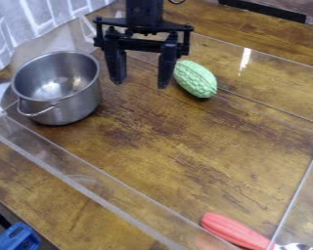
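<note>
My black gripper (141, 66) hangs at the top centre with its two fingers apart and nothing visible between them. To its lower left sits a steel pot (56, 88) with a wire handle. A green bumpy vegetable (195, 78), like a bitter melon, lies to its right on the wooden table (186, 156).
A red-handled utensil (235, 230) lies at the front right. A blue object (16, 239) is at the bottom left corner. Clear plastic walls edge the work area. The middle of the table is bare.
</note>
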